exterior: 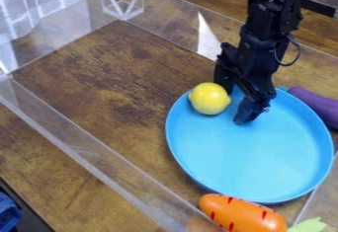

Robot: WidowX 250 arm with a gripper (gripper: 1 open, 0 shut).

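Note:
A black gripper (231, 90) reaches down from the top into the back-left of a blue plate (247, 157), its fingers low at the right side of a yellow toy lemon. The lemon rests at the plate's back-left rim. The fingertips are dark and overlap, so their exact opening is hard to see.
An orange carrot toy (240, 215) lies in front of the plate, and a purple object (315, 104) behind it at the right. Bare wooden surface (93, 98) fills the left, bordered by clear walls.

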